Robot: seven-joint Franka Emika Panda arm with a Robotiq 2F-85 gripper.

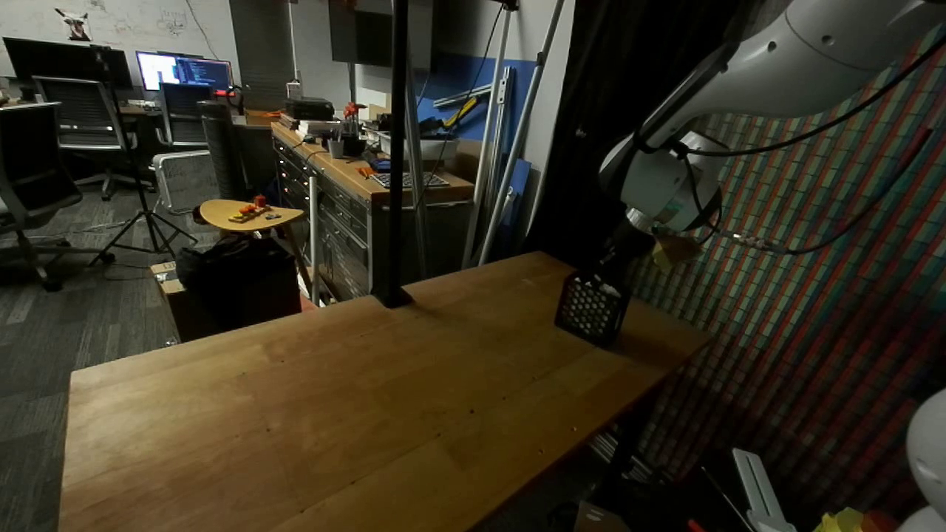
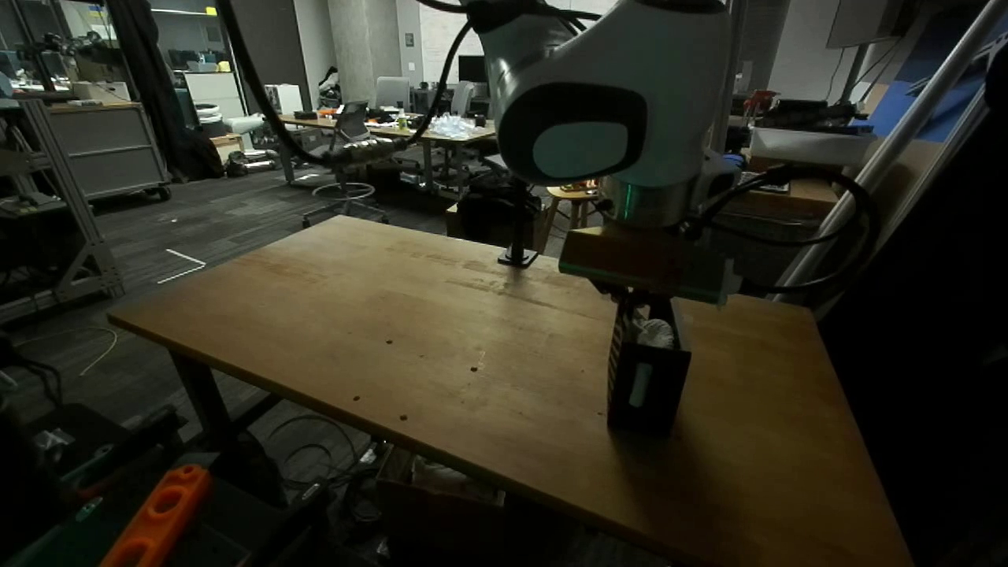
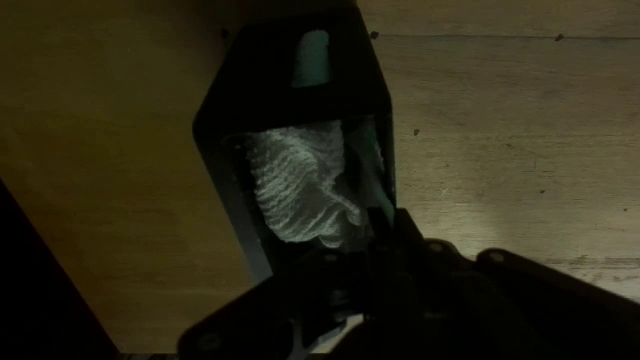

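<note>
A black basket (image 1: 590,309) with a perforated side stands near the right end of the wooden table. White crumpled cloth (image 3: 303,186) fills part of it, as the wrist view shows from above. My gripper is at the basket's rim, its dark fingers closed on a pale greenish cloth inside it. In exterior view 2 the basket (image 2: 647,383) rests directly below the gripper (image 2: 631,298); its base touches the wood. Dim light hides much of the fingertips.
Most of the tabletop to the left is bare. A black post (image 1: 396,177) rises from the table's back edge. Beside the table's right end hangs a patterned curtain (image 1: 798,310).
</note>
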